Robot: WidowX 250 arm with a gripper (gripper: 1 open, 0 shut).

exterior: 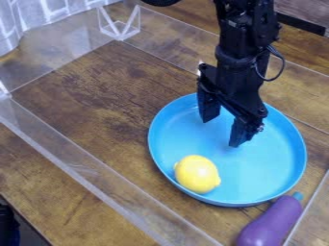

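The black gripper (226, 115) hangs over the back part of a blue plate (264, 173), its two fingers spread apart, one toward the left rim and one lower toward the right. Nothing shows clearly between the fingers. A yellow object (197, 173), round and lemon-like, sits on the front left of the plate. A purple eggplant-like object (267, 220) lies outside the plate at the lower right.
The wooden table (84, 96) is clear left of the plate. Transparent walls run along its left and front, with a white wire-like piece (118, 27) at the back left.
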